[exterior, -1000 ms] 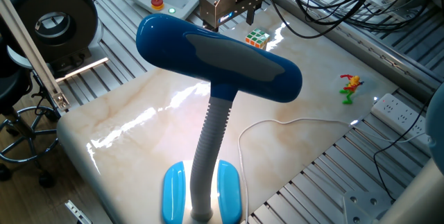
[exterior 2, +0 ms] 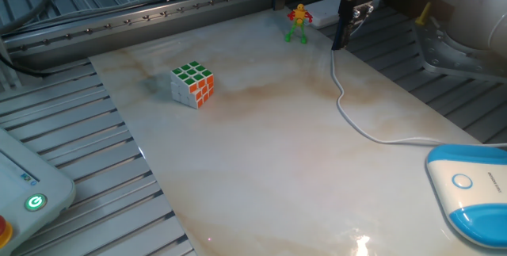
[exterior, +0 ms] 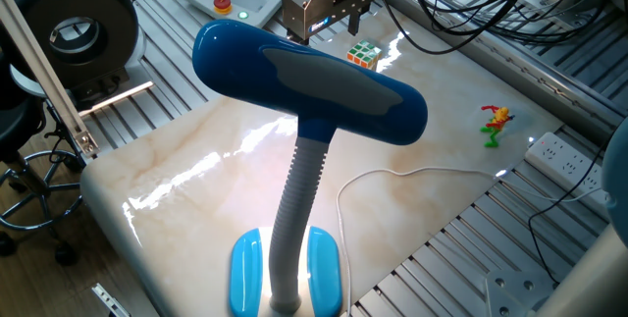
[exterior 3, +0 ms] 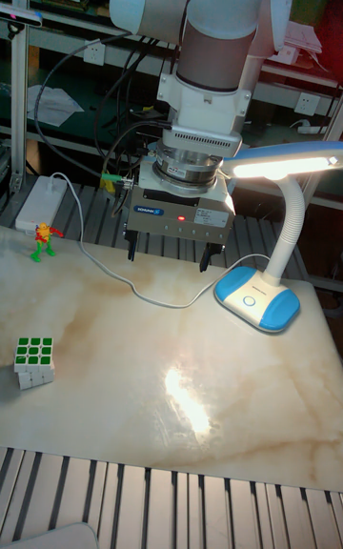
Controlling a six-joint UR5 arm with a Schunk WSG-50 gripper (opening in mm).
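My gripper (exterior 3: 170,254) hangs above the back part of the marbled board, its two fingers wide apart and nothing between them. The Rubik's cube (exterior 2: 192,84), green on top with orange and white sides, rests on the board well away from the gripper. A small toy figure (exterior 2: 299,23) in yellow, red and green stands near the board's edge, and in exterior view 2 it appears between the fingers, but exterior view 3 shows it off to one side. In exterior view 1 one of the gripper's fingers is mostly hidden behind the lamp head.
The desk lamp (exterior: 309,81) has a blue and white base (exterior 3: 258,299) on the board. Its white cable (exterior 3: 137,294) runs across to a power strip (exterior 3: 42,202). A control panel with a red button (exterior: 223,4) lies beyond the board. The board's middle is clear.
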